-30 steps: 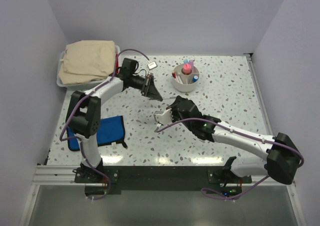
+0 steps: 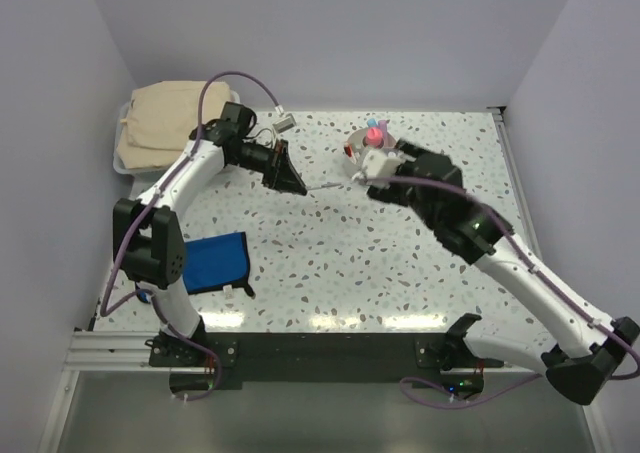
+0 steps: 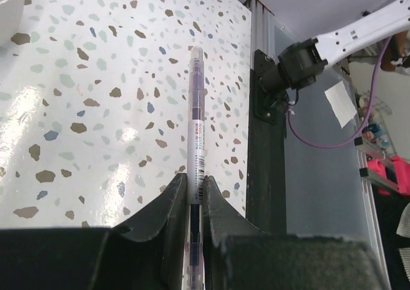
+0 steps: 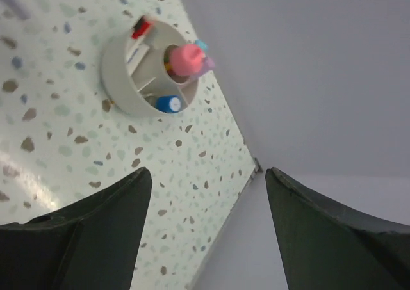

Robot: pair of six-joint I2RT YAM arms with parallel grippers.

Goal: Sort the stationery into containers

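In the left wrist view a slim clear-and-dark pen with a white label stands out straight from my left gripper, shut on it. From the top view, the same pen points right above the bare table. My right gripper is open with nothing between its fingers; motion blurs it in the top view, where it covers part of the white round container. That container has compartments holding a pink item, a blue-capped item and a red item. A blue pouch lies at the left.
A white bin with beige cloth over it stands at the back left. Grey walls close off the sides and back. Speckled table lies clear in the front middle and at the right.
The right gripper has swung up and right, away from the pen's free end, to over the container's front. The left gripper has shifted left with the pen still in it.
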